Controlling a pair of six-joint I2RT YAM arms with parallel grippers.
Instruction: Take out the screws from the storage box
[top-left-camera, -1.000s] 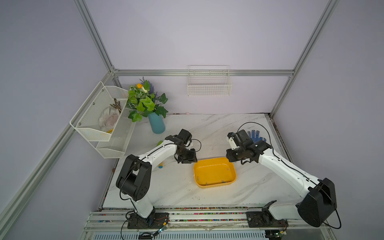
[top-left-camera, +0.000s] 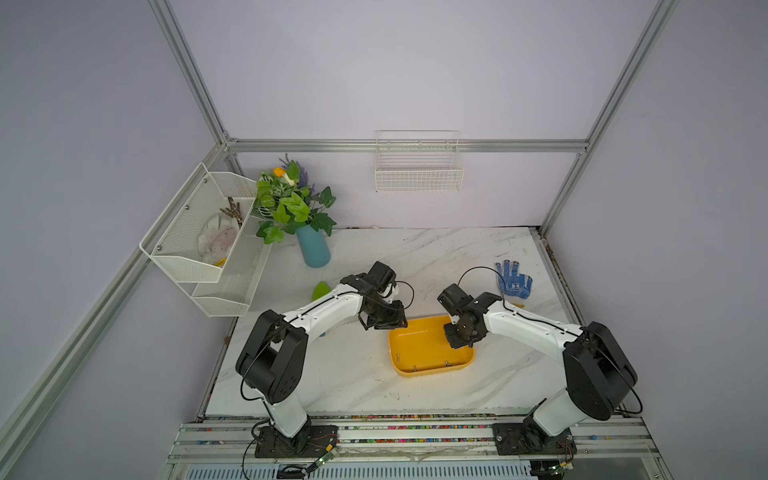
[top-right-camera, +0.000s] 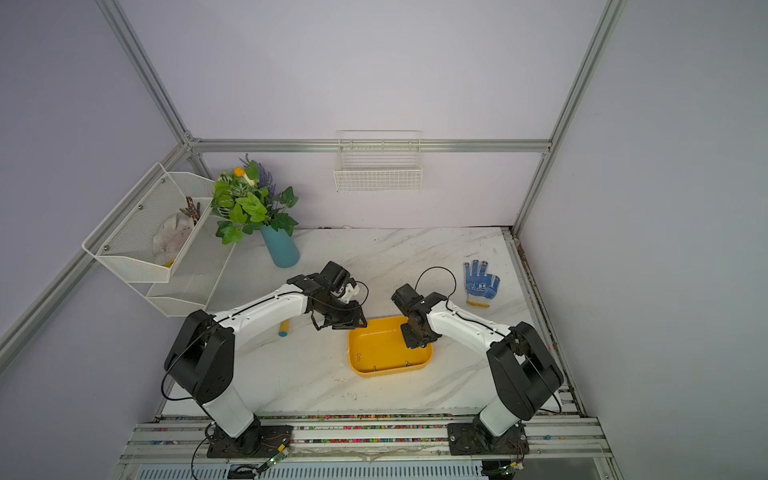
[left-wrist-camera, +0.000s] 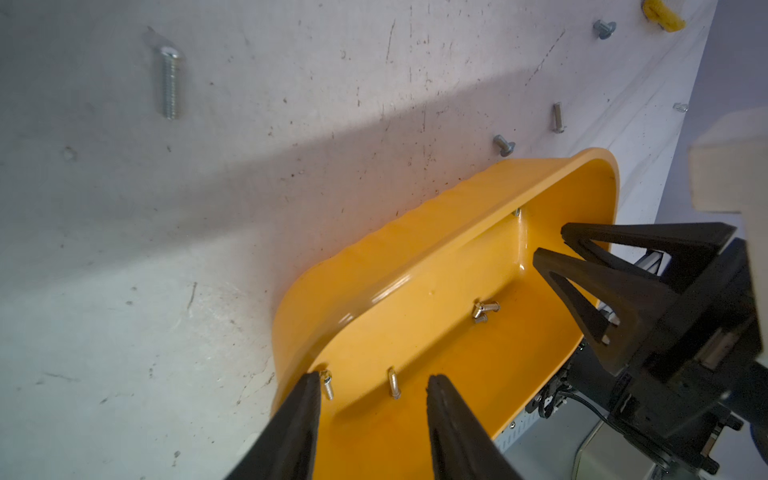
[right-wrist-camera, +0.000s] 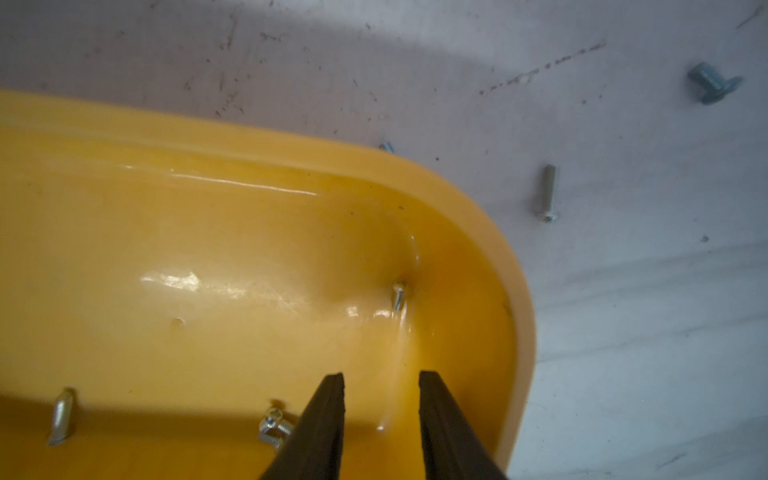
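Observation:
The orange storage box (top-left-camera: 424, 344) sits on the marble table. Small screws lie inside: one screw (left-wrist-camera: 393, 384), another screw (left-wrist-camera: 326, 385), a cluster (right-wrist-camera: 274, 424) and one more screw (right-wrist-camera: 398, 296). Loose screws (right-wrist-camera: 549, 193) lie on the table outside its rim. My left gripper hangs open over the box's end, nothing between its fingers. My right gripper is open and empty inside the box's right end, above the screws.
A blue glove (top-left-camera: 513, 280) lies at back right, a teal vase (top-left-camera: 313, 246) of flowers at back left. A white mesh shelf (top-left-camera: 188, 256) hangs on the left. The rear centre table is clear.
My right gripper has come down and inward over the box. My left gripper has moved slightly right, toward the box.

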